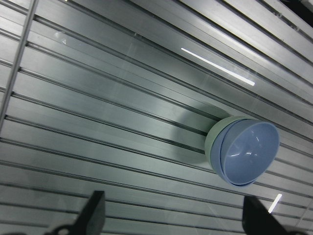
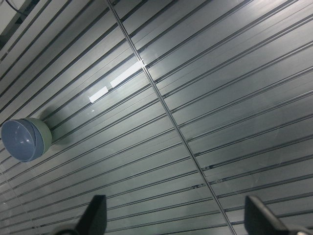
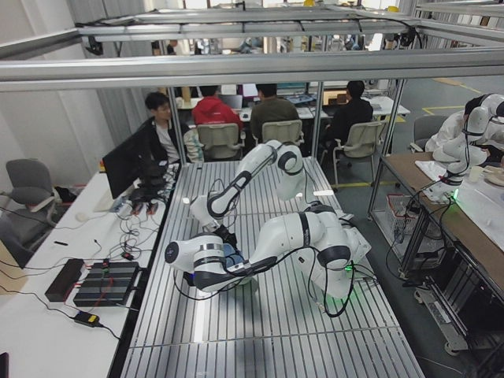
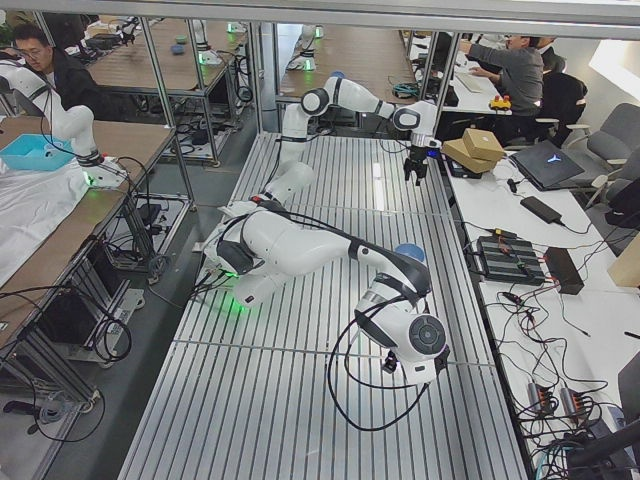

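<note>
A stack of bowls, blue (image 1: 249, 152) inside green (image 1: 212, 142), rests on the slatted table (image 1: 98, 137), right of centre in the left wrist view and at the left in the right wrist view (image 2: 19, 139). In the camera right view it is mostly behind the near arm, a blue rim (image 4: 410, 250) showing. My left gripper and right gripper both stand open above the table, with nothing between their fingertips. The stack is apart from both grippers.
Most of the table is clear. A desk with a monitor (image 3: 126, 157), cables and black boxes (image 3: 106, 283) runs along one side; another bench (image 3: 425, 169) with an arm stands on the other. Frame posts rise at the corners.
</note>
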